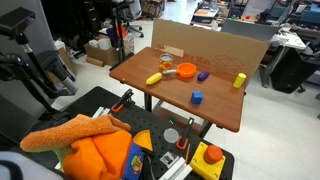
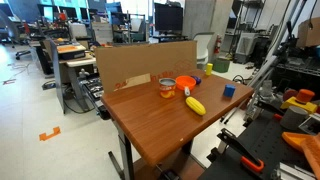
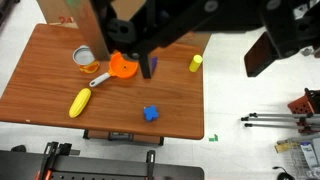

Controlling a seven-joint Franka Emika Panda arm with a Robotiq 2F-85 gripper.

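My gripper is open high above the table, its dark fingers spread wide with nothing between them. A yellow banana (image 3: 79, 103) lies at the left front of the brown tabletop in the wrist view. Behind it are an orange bowl (image 3: 123, 66) and a round jar or can (image 3: 83, 56) with an orange band. The bowl's light handle points toward the banana. Nearer the front edge sits a blue block (image 3: 151, 113). A yellow cylinder (image 3: 196, 63) stands near the right edge. Beside the bowl is a small purple object (image 1: 203, 76).
A cardboard panel (image 2: 140, 64) stands along the table's back edge. The tabletop (image 2: 150, 125) has free room at its front and on one side. Orange cloth (image 1: 95, 145), tools and a yellow box (image 1: 207, 160) crowd the dark surface in front.
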